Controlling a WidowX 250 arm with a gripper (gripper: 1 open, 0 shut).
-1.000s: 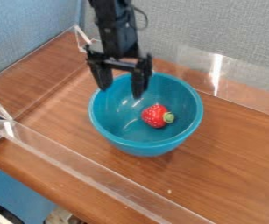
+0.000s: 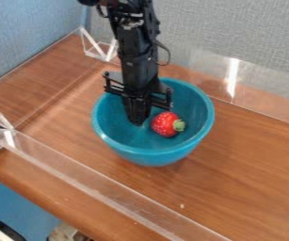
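Observation:
A teal bowl (image 2: 121, 141) sits on the wooden table, holding a red strawberry (image 2: 167, 123) in its right part. My black gripper (image 2: 136, 115) reaches down from the top into the bowl, left of the strawberry, its tip low inside. It looks shut, with nothing visible between its fingers; the fine detail of the fingertips is dark.
The wooden table (image 2: 248, 169) is clear to the right. Clear panels (image 2: 232, 80) line the back and front edges. A blue padded wall stands at the back left, and white frames sit at the left side.
My gripper has come down and forward into the bowl and now appears narrower. The strawberry has barely moved.

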